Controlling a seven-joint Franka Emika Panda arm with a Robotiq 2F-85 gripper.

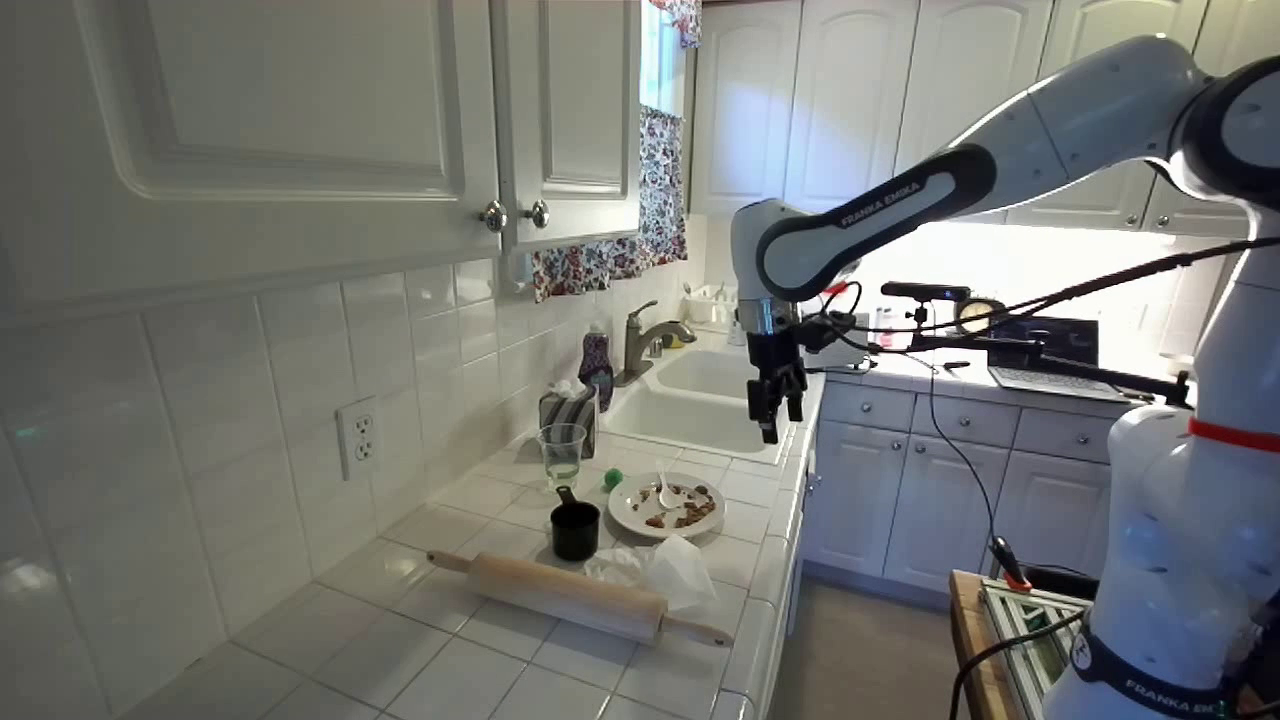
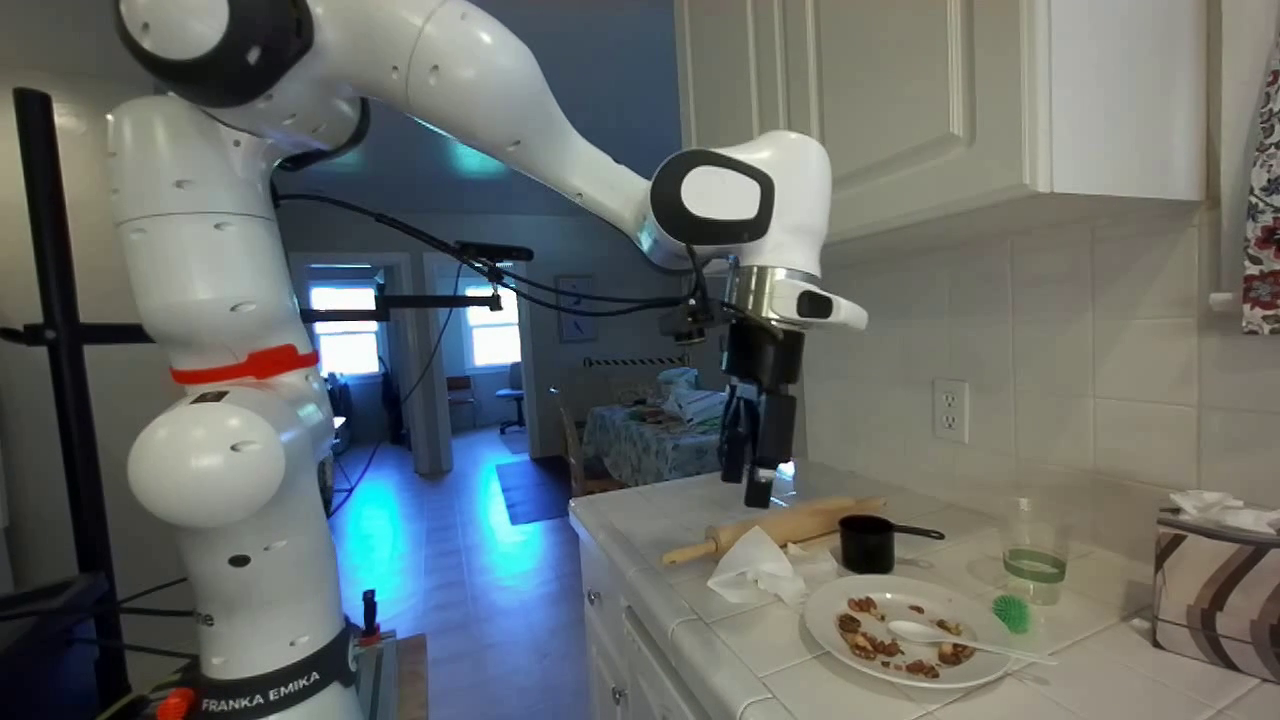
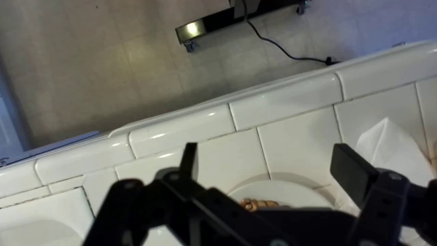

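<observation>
Pointing down above the counter's front edge, my gripper (image 1: 780, 430) is open and holds nothing; in the wrist view its fingers (image 3: 353, 174) stand wide apart. A white plate (image 2: 828, 612) with brown food pieces (image 2: 866, 642) and a white spoon (image 2: 960, 638) lies on the counter. Past the plate is a black measuring cup (image 1: 575, 532), its handle toward the wall. A wooden rolling pin (image 1: 564, 590) rests nearby, with a crumpled white tissue (image 1: 678, 574) beside it. My gripper hides much of the plate (image 3: 282, 192) in the wrist view.
A clear cup (image 2: 1034, 546), a green scrubber (image 2: 1011, 613) and a tissue box (image 2: 1218, 594) stand near the wall. The double sink (image 1: 684, 414) with its faucet (image 1: 648, 336) lies behind the plate. Bare tiles (image 1: 348, 642) fill the counter's near left.
</observation>
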